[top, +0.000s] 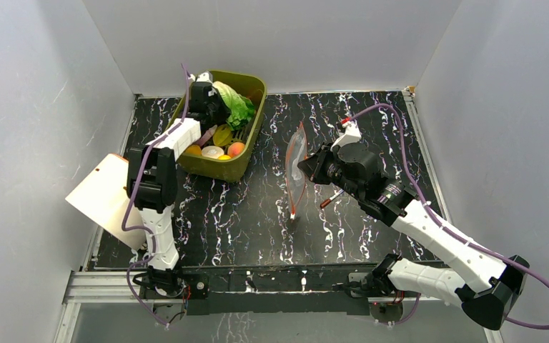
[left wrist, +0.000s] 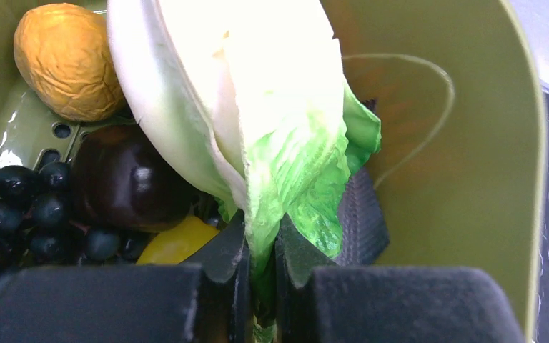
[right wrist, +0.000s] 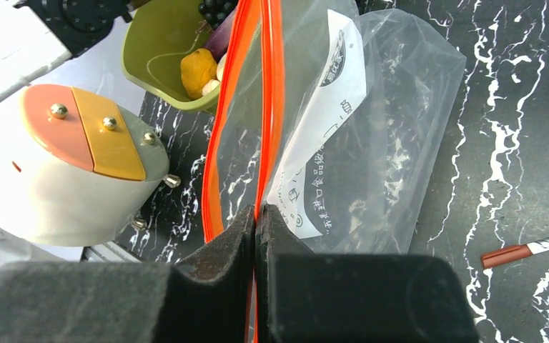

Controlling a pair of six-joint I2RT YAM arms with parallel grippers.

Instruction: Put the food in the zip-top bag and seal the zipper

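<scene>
In the left wrist view my left gripper is shut on the leafy green end of a cabbage (left wrist: 286, 121), pinching it into a narrow fold. The cabbage's white end points away from the fingers, and it is still inside the green basket (top: 220, 168). My right gripper is shut on the orange-edged rim of the clear zip bag (right wrist: 393, 136). Seen from above, the bag (top: 295, 170) hangs upright over the middle of the table, its orange zipper strips slightly parted above the fingers. No food shows inside the bag.
Around the cabbage lie an orange fruit (left wrist: 68, 61), a dark round fruit (left wrist: 125, 175), black grapes (left wrist: 14, 214) and a yellow piece (left wrist: 175, 241). A brown-tipped pen (top: 329, 201) lies near the bag. A pale cabinet with coloured drawers stands at left. The table's front middle is clear.
</scene>
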